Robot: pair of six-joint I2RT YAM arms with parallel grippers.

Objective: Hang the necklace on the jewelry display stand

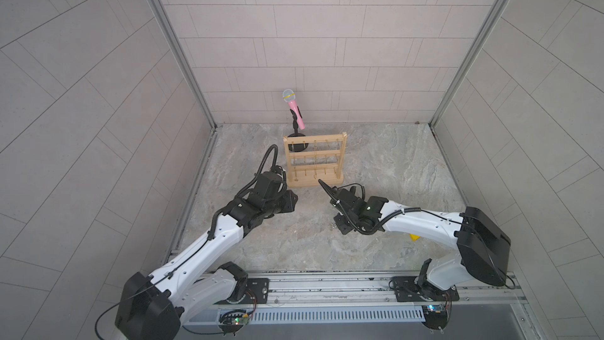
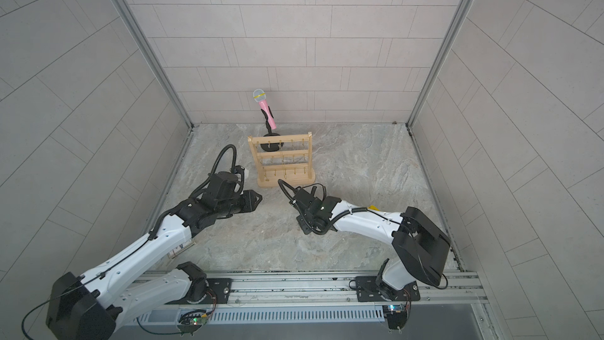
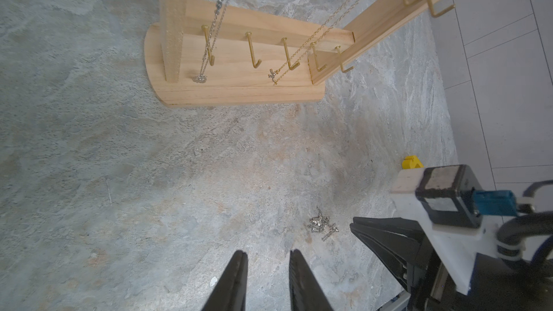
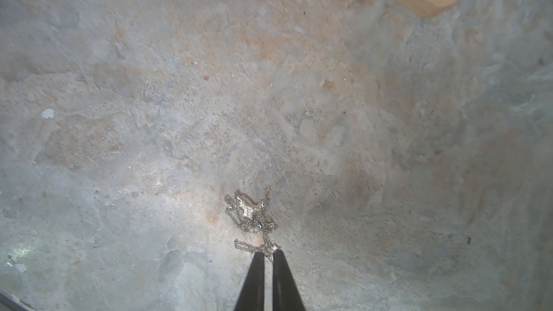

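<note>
A silver necklace lies in a small heap on the table, also seen in the left wrist view as a bunched chain (image 3: 318, 222). My right gripper points at it, its fingers almost together with a thin gap. Chain lies just beyond the fingertips; none is pinched. In the left wrist view a short space shows between those tips and the heap. The wooden display stand (image 1: 314, 181) with brass hooks stands behind. My left gripper is open and empty, in front of the stand.
Two chains hang on the stand, a silver chain (image 3: 216, 28) and a gold-toned chain (image 3: 322, 37) with a small pendant. A pink microphone (image 1: 297, 113) on a black holder is behind it. Something yellow (image 3: 411, 162) lies at the right. Table between the grippers is clear except for the necklace.
</note>
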